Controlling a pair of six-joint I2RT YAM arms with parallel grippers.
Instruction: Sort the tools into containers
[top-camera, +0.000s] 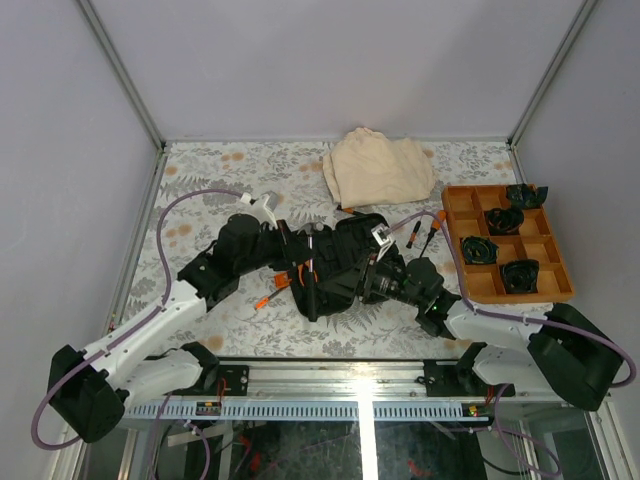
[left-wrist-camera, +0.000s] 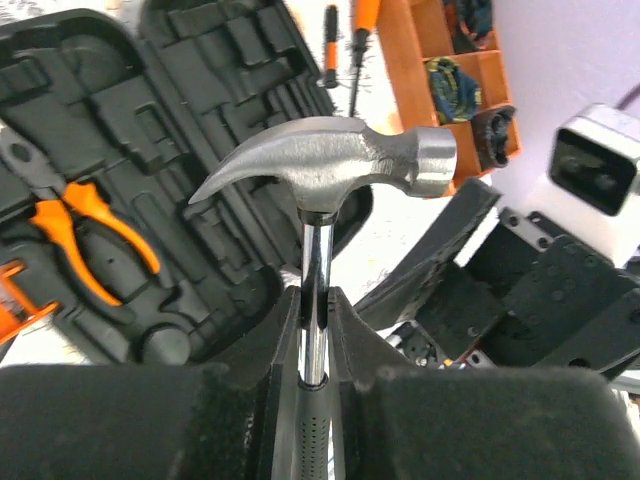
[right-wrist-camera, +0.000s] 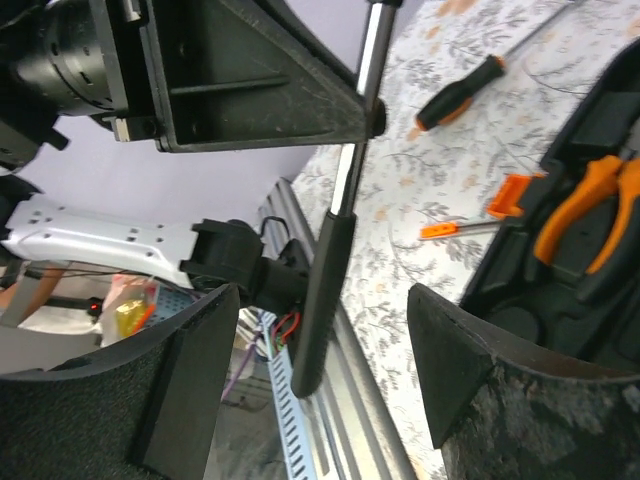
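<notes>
A claw hammer with steel head (left-wrist-camera: 330, 165) and dark handle (right-wrist-camera: 325, 290) is held roughly level, head toward the back, its shaft pinched by my left gripper. In the top view the left gripper (top-camera: 300, 245) is over the black tool case (top-camera: 345, 280), hiding much of it. Pliers with orange handles (left-wrist-camera: 90, 225) lie in the case's left half; the right half (left-wrist-camera: 225, 70) shows empty recesses. My right gripper stands open near the hammer's handle; in its view the handle hangs beyond the fingers, and whether they touch cannot be told.
A wooden compartment box (top-camera: 506, 245) with several dark coils stands at right. Screwdrivers (top-camera: 434, 230) lie between case and box. An orange-handled tool (top-camera: 266, 299) and a dark-handled screwdriver (right-wrist-camera: 460, 95) lie left of the case. Beige cloth (top-camera: 378, 168) sits at the back.
</notes>
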